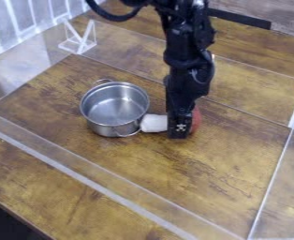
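Note:
A steel pot (112, 105) with wire handles stands on the wooden table, left of centre. My black gripper (179, 120) is lowered beside its right side, over a white object (154, 124) with a red part (194, 120) that lies there. The gripper hides much of that object, and whether its fingers are apart or closed on it is unclear.
The wooden table (150, 187) is clear in front and on the right. A small white stand (79, 37) is at the back left. Clear panels line the left and right edges.

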